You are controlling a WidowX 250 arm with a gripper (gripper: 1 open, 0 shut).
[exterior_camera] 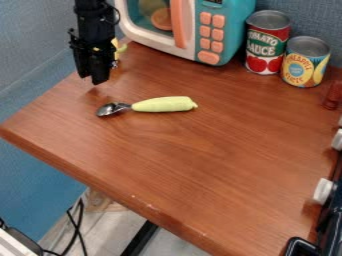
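Note:
My black gripper [96,70] hangs at the upper left over the wooden table [174,170], with a small yellow object partly visible behind it; whether it is open or shut is too dark and small to tell. A spoon with a metal head [111,109] lies beside or joined to a pale yellow-green, corn-like piece [163,104] on the table, below and to the right of the gripper.
A toy microwave [214,35] stands at the back, with a tomato sauce can [266,50] and a second can [305,66] to its right. A red bottle [333,95] and a black appliance [321,235] line the right edge. The middle and front are clear.

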